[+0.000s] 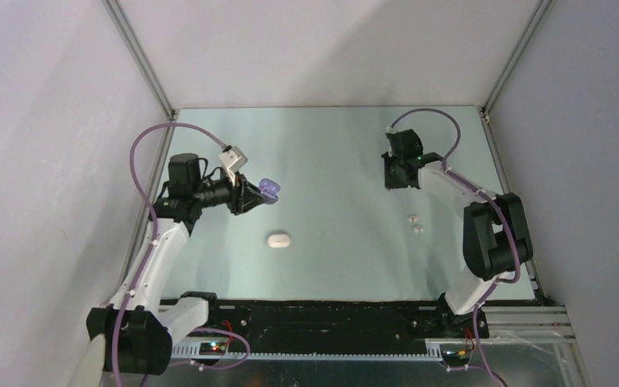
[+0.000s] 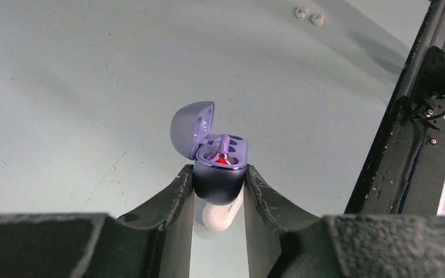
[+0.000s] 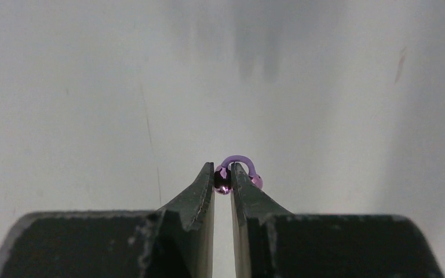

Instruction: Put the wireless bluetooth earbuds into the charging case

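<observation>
My left gripper is shut on the purple charging case [image 2: 219,184], whose lid stands open, with a red spot inside. It holds the case above the table on the left in the top view. My right gripper is shut on a small shiny pink earbud piece with a purple loop [image 3: 240,160], over the table's right half. Two small white earbuds or pieces [image 1: 413,218] [image 2: 318,19] lie on the table below the right arm.
A white oval object [image 1: 278,240] lies on the table below and right of the left gripper. The middle of the pale table [image 1: 330,201] is clear. Its near edge borders a black rail.
</observation>
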